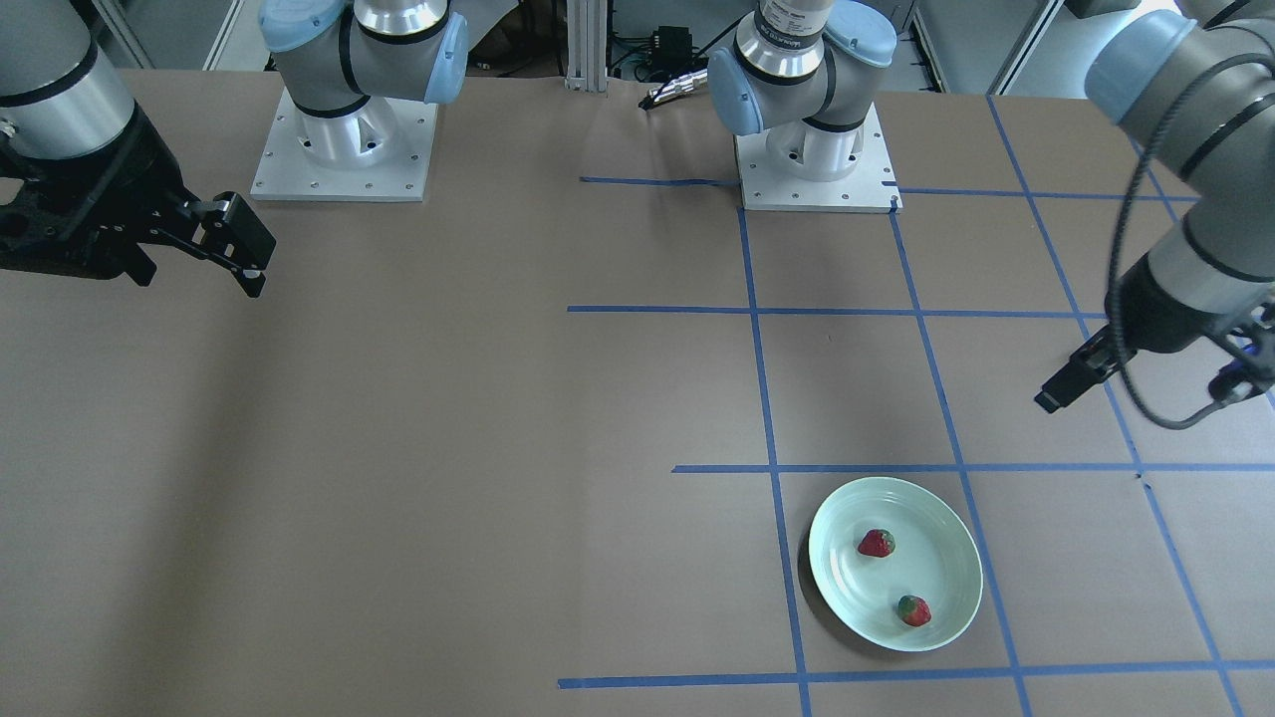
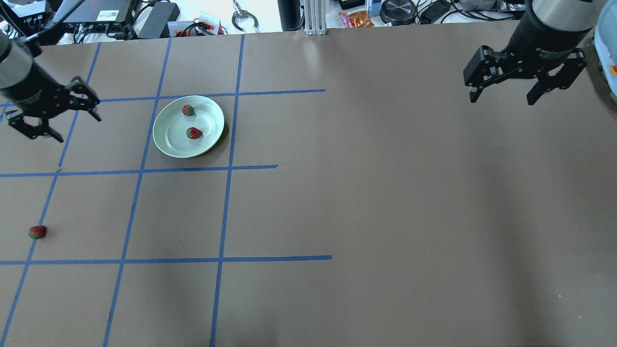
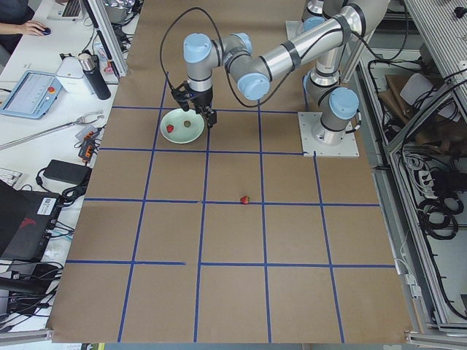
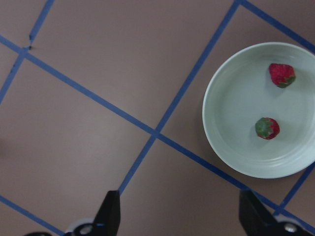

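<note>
A pale green plate (image 1: 895, 502) holds two strawberries (image 1: 876, 543) (image 1: 913, 610); in the top view it is the round dish (image 2: 173, 127). A third strawberry (image 2: 37, 232) lies on the table at lower left of that view, also seen as a red spot (image 3: 245, 200) in the left view. My gripper (image 2: 78, 121) is raised beside the plate, to its left in the top view, fingers apart and empty. In the wrist view its two fingertips (image 4: 179, 206) sit at the bottom edge, wide open, with the plate at upper right.
Another arm's black gripper (image 2: 520, 75) stands at the upper right of the top view. More robot bases (image 1: 816, 189) line the back edge. The taped table is mostly clear between them.
</note>
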